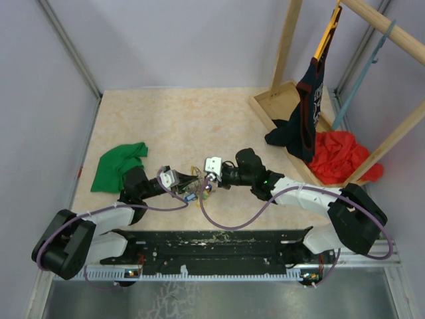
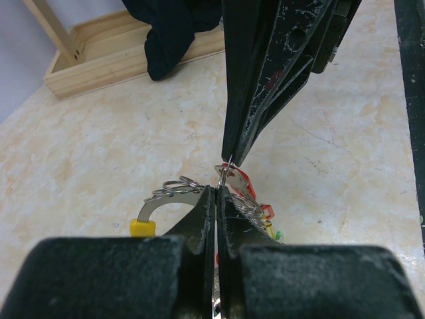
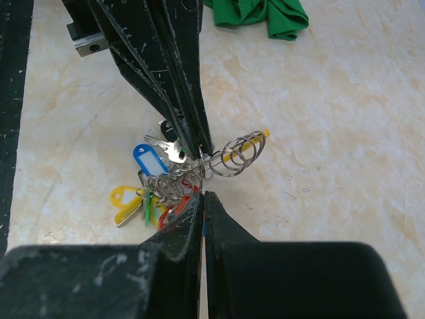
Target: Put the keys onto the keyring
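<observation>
My left gripper (image 1: 194, 177) and right gripper (image 1: 208, 178) meet at the centre over a cluster of steel rings and keys (image 3: 171, 151) with coloured tags, such as a blue one (image 3: 150, 159) and a yellow one (image 2: 142, 227). Both grippers are shut, their tips at a thin shiny piece of metal (image 2: 225, 174) among the rings; whether it is a ring or a key is hard to tell. Spiral rings (image 3: 239, 153) stick out to one side in the right wrist view. The lower part of the cluster is hidden behind the fingers.
A green cloth (image 1: 113, 166) lies at the left. A wooden rack (image 1: 275, 103) with dark fabric hanging on it and a red cloth (image 1: 342, 156) stands at the right. The back middle of the table is clear, and a dark edge (image 1: 219, 249) runs along the front.
</observation>
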